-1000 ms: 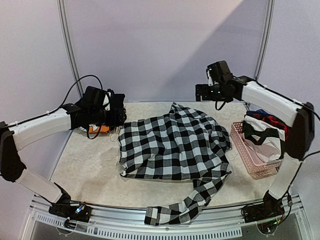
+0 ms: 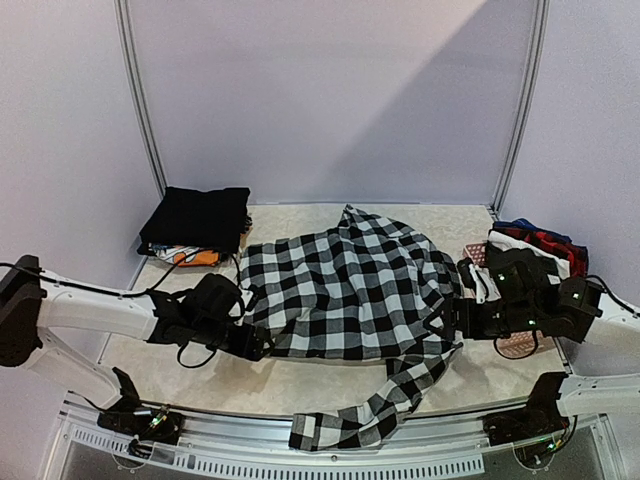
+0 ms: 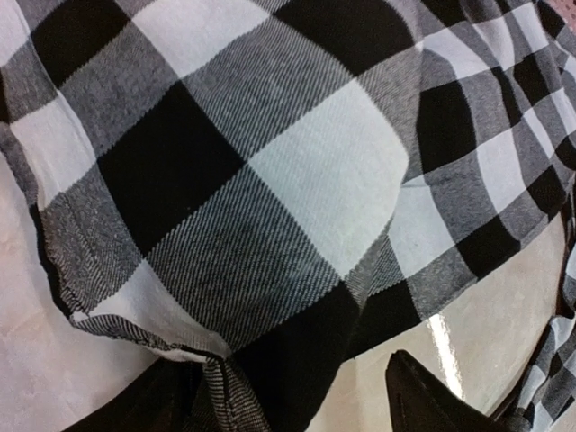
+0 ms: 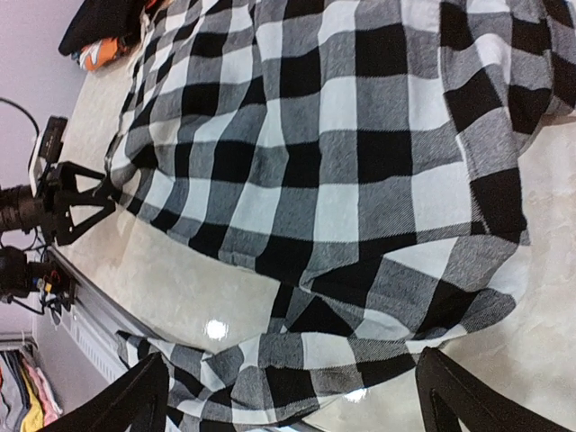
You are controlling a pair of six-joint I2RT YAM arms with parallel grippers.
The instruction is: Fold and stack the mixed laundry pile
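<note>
A black-and-white checked garment point(image 2: 340, 290) lies spread and rumpled over the middle of the table, one sleeve point(image 2: 385, 410) trailing over the front edge. My left gripper point(image 2: 258, 345) is at its front left corner; in the left wrist view the fingers point(image 3: 418, 391) stand apart, with a fold of the checked cloth point(image 3: 288, 351) between them, nearer the left one. Above the garment's right side, by the sleeve, is my right gripper point(image 2: 450, 318). It is open, its fingers point(image 4: 135, 396) framing the sleeve from above without visibly gripping it.
A stack with a folded black item on top point(image 2: 200, 215) stands at the back left. On the right, a pink basket point(image 2: 515, 345) holds more clothes point(image 2: 545, 245), partly hidden by my right arm. Bare table shows at the front left.
Both arms have come forward from the back of the table, the left to the garment's front left corner, the right to its right side. That left corner has shifted slightly; the rest lies unchanged.
</note>
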